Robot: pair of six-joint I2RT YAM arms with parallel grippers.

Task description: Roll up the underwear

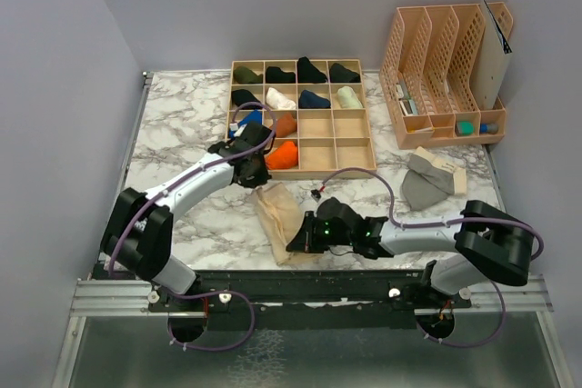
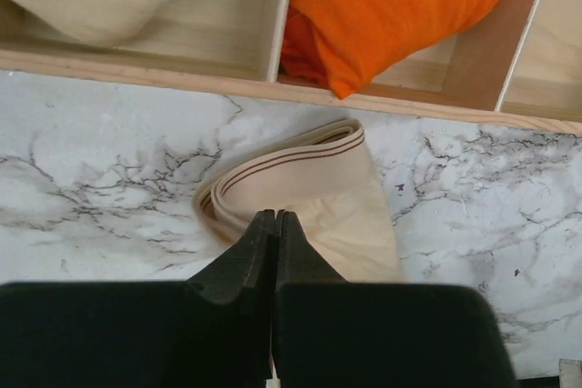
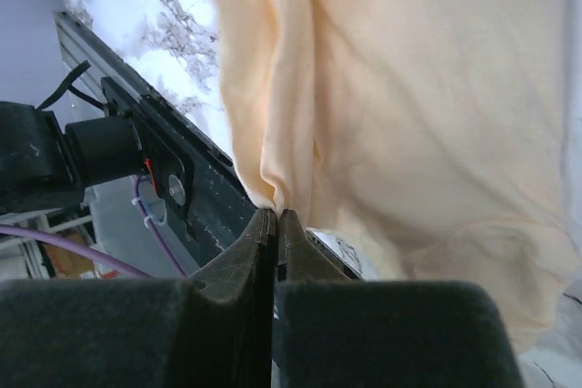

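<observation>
Beige underwear point(image 1: 280, 215) lies spread on the marble table between my two arms. At its far end the waistband point(image 2: 296, 156) is folded over in a loop. My left gripper is shut at the edge of this end; the fingers hide whatever cloth is between them. At the near end, my right gripper is shut on a gathered fold of the underwear point(image 3: 289, 134), which rises from the fingertips. Part of the cloth is hidden under the right arm in the top view.
Just beyond the underwear stands a wooden divided box point(image 1: 316, 154) holding several rolled garments, including an orange one point(image 2: 382, 6). Grey and beige cloths point(image 1: 429, 181) lie at the right, near a wooden rack point(image 1: 443, 129). Marble at the far left is bare.
</observation>
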